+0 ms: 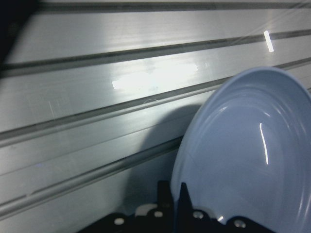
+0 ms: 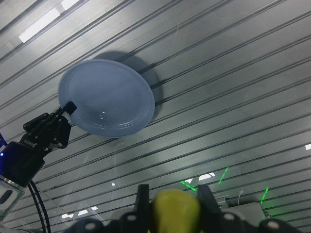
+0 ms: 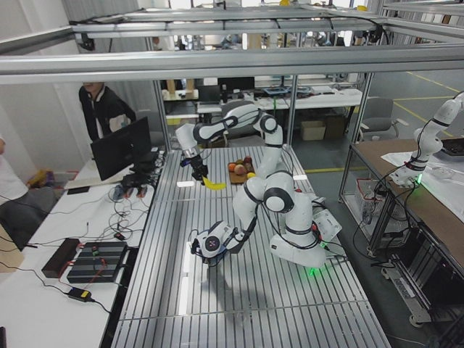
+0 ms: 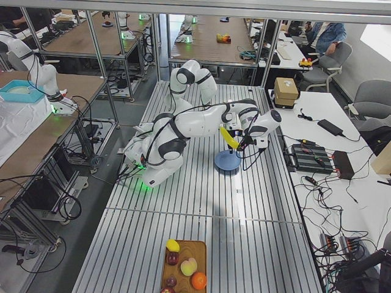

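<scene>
A blue plate (image 4: 227, 160) (image 2: 106, 97) is held just above the slatted metal table. In the left wrist view my left gripper is at the plate's rim, fingers close together on it; in the right wrist view its black fingers reach the plate's left edge. My right gripper is shut on a yellow banana (image 3: 214, 184), held in the air above the table, near the plate in the camera right view.
A wooden tray (image 4: 201, 250) of several fruits lies at one end of the table. Side desks hold electronics (image 3: 98, 262) and cables; frame posts and rails surround the table.
</scene>
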